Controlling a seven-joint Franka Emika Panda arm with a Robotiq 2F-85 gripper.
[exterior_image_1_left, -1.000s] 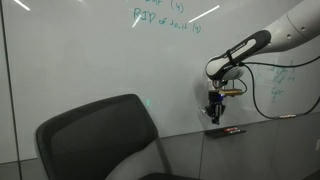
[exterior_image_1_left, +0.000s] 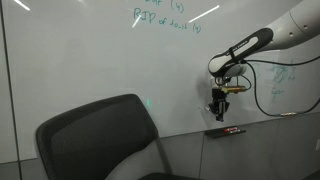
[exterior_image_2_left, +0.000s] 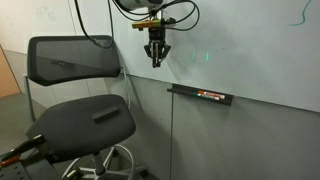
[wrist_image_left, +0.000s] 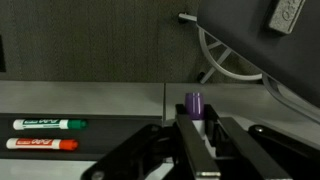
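Observation:
A marker with a purple cap (wrist_image_left: 194, 104) and a pale body is gripped in my gripper, its capped end sticking out beyond the fingers. In exterior view 1 the gripper (exterior_image_1_left: 219, 108) hangs in front of the whiteboard, above the marker tray. Exterior view 2 has the gripper (exterior_image_2_left: 156, 56) above and left of that tray, though the marker is too small to make out there. A green marker (wrist_image_left: 48, 124) and a red marker (wrist_image_left: 42, 144) lie side by side on the dark tray (wrist_image_left: 112, 134).
A black office chair (exterior_image_2_left: 75, 118) stands close by, with a grey eraser-like block (wrist_image_left: 286, 14) on its seat. The whiteboard (exterior_image_1_left: 90, 70) bears green writing along its top. Below the tray (exterior_image_2_left: 180, 91) the wall is bare.
In exterior view 1 my gripper has shifted slightly to the right and its wrist has turned a little. The chair and the tray are where they were.

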